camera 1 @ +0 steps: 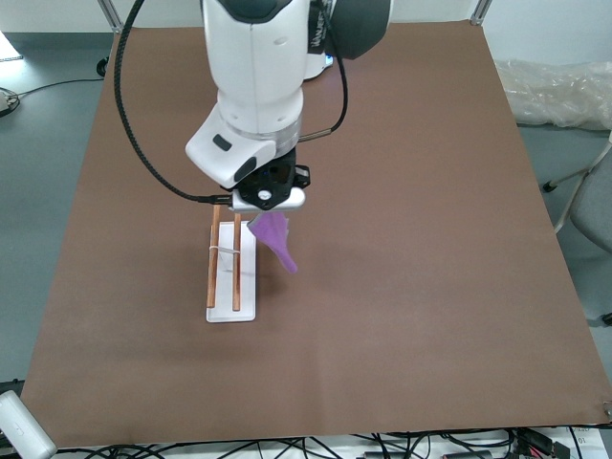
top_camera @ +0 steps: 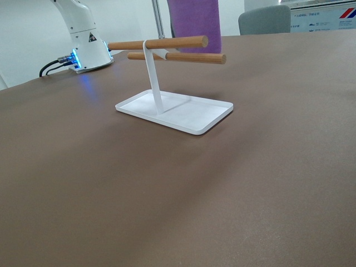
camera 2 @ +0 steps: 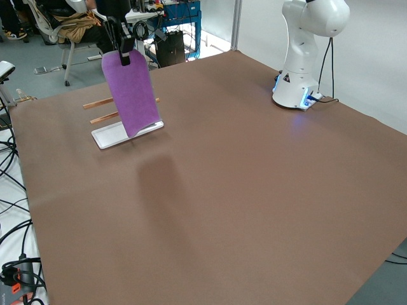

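My gripper [camera 2: 124,58] is shut on a purple cloth [camera 2: 130,92], which hangs flat below it. In the left view the cloth [camera 1: 273,235] shows just right of a small rack, under the arm's head, which hides the fingertips. The rack has two wooden bars [top_camera: 186,42] on a white post over a white tray [top_camera: 197,114]. In the top view the cloth [top_camera: 194,19] hangs behind the bars, its lower part around their height. Whether it touches them I cannot tell.
The brown table [camera 2: 235,197] is clear around the rack. A white robot base [camera 2: 292,89] with cables stands at the table's edge. Cables and devices lie along the near edge in the left view. Grey chairs stand beyond the table.
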